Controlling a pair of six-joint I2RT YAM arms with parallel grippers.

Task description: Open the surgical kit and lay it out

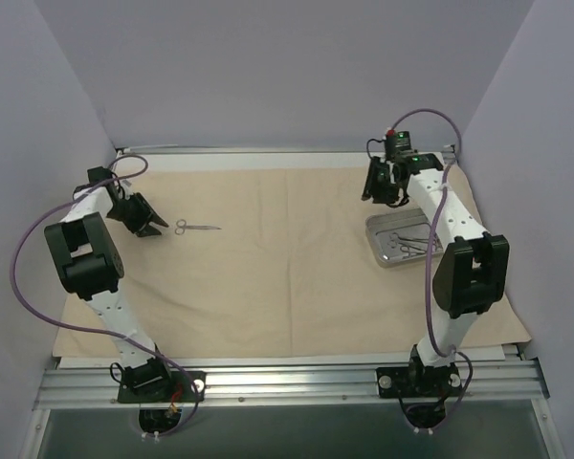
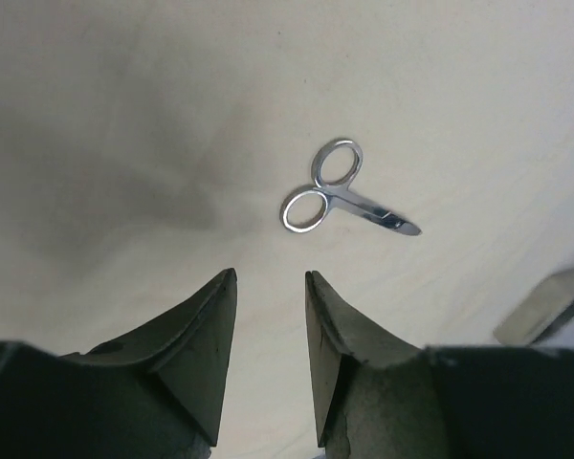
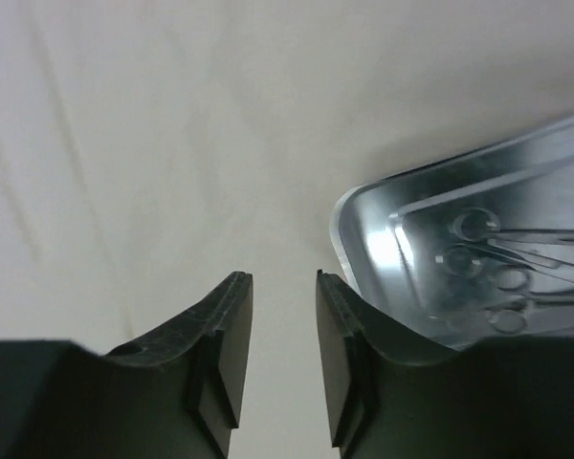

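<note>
Silver scissors [image 1: 197, 228] lie on the beige cloth at the left; in the left wrist view their rings and blade [image 2: 373, 212] show clearly. My left gripper [image 1: 151, 225] is open just left of them, nothing between its fingers. My right gripper [image 1: 375, 191] hangs above the back edge of the steel tray [image 1: 383, 258], its fingers [image 3: 210, 354] apart and empty. The tray holds several metal instruments [image 3: 517, 249], partly hidden by the right arm in the top view.
The beige cloth [image 1: 268, 277] is bare across its middle and front. Grey walls bound the table at both sides and the back.
</note>
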